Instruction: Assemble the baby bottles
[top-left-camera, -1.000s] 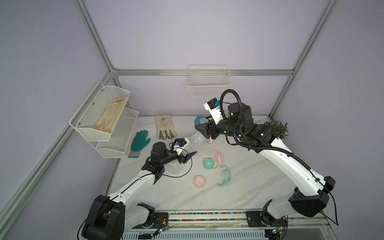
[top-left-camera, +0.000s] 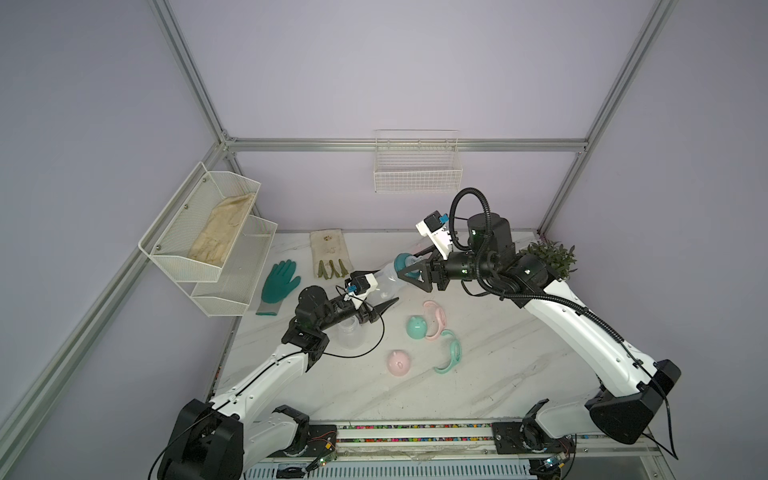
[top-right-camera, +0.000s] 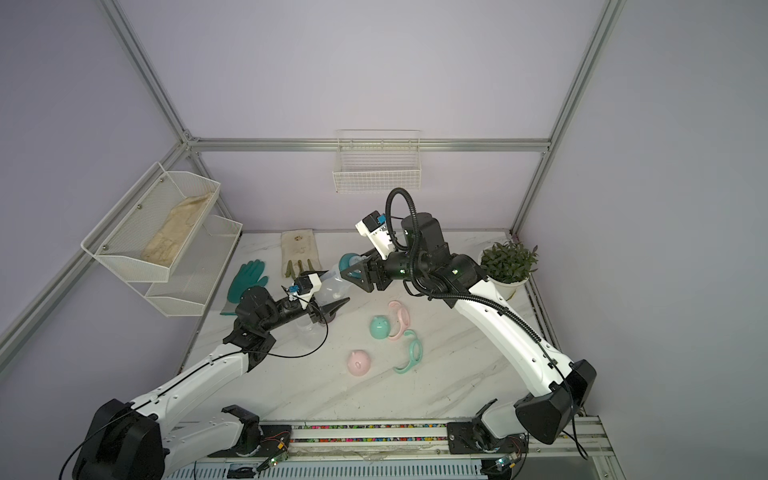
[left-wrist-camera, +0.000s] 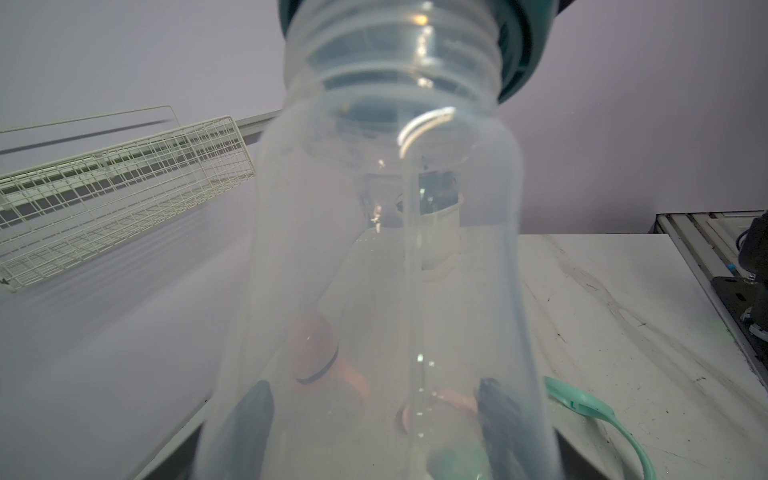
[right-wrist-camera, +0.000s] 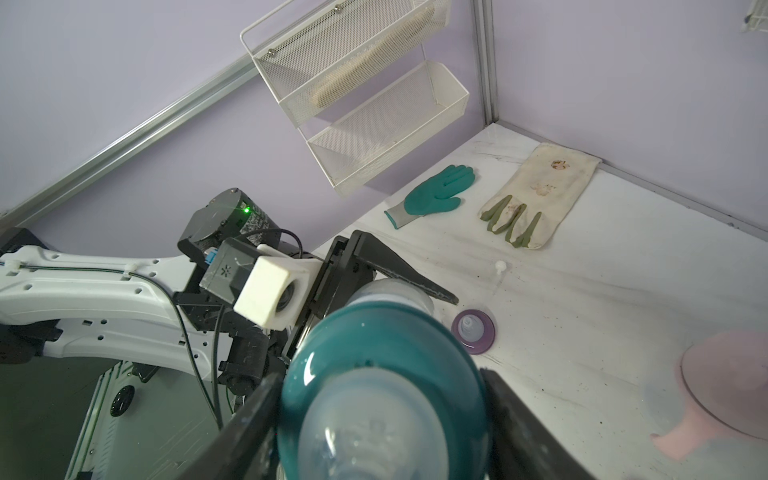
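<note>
A clear bottle (left-wrist-camera: 384, 240) stands in my left gripper (top-left-camera: 384, 293), which is shut on its body; its fingers (left-wrist-camera: 249, 432) show through the plastic. At the bottle's mouth is a teal collar (right-wrist-camera: 376, 336) with a clear nipple (right-wrist-camera: 372, 428). In the left wrist view the collar (left-wrist-camera: 524, 48) looks slightly tilted around the threaded neck; whether it is seated cannot be told. My right gripper (top-left-camera: 413, 262) is open, its fingers (right-wrist-camera: 520, 424) on either side of the collar. Teal (top-left-camera: 417, 326) and pink (top-left-camera: 398, 362) round pieces and pink (top-left-camera: 433, 320) and teal (top-left-camera: 449, 352) handles lie on the table.
A purple collar with a nipple (right-wrist-camera: 473, 332) lies beyond the bottle. Teal (top-left-camera: 280, 281) and beige (top-left-camera: 330, 252) gloves rest at the back left. A plant (top-right-camera: 509, 262) stands at the right. The front right of the table is clear.
My right gripper and the teal collar have come down from above the bottle to its mouth. The left gripper has barely moved.
</note>
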